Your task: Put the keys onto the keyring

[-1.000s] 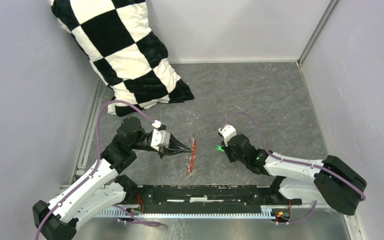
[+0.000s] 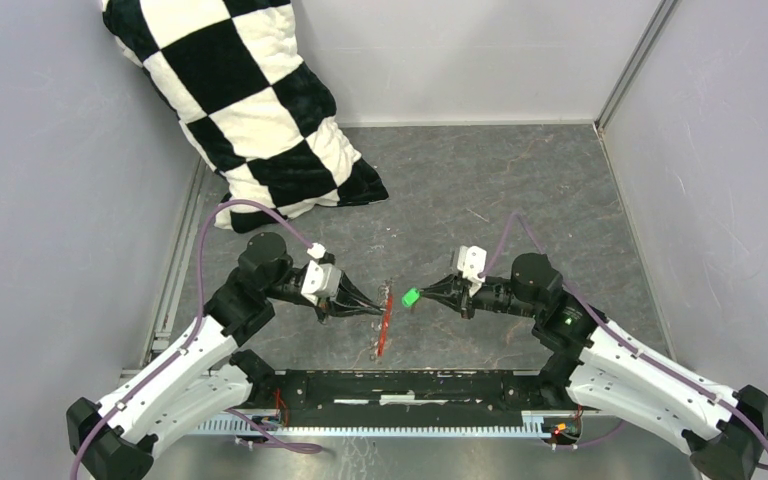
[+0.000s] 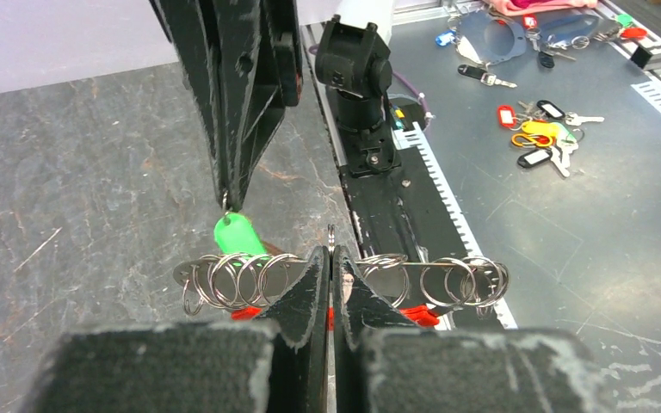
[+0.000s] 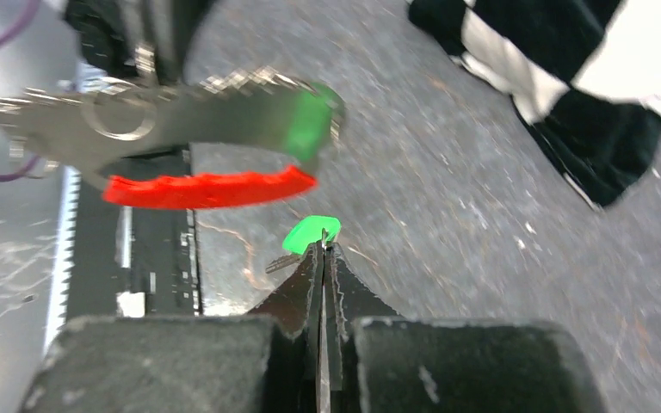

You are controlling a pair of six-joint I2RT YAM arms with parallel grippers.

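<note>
The keyring is a metal strip lined with small wire rings, with a red band along it. My left gripper is shut on the keyring at its middle; a small loop shows at the fingertips. Opposite it, my right gripper is shut on the thin ring of a green key tag. In the right wrist view the green tag juts past the fingertips, with part of a key beside it. In the left wrist view the tag appears behind the keyring; whether they touch, I cannot tell.
Several tagged keys lie loose on the metal surface in the left wrist view, with more along its far edge. A black-and-white checkered cushion leans at the back left. Bare grey floor spreads behind the arms.
My right gripper has turned and moved left with the green tag, from well right of the keyring to close beside it. The left arm and the keyring have barely shifted.
</note>
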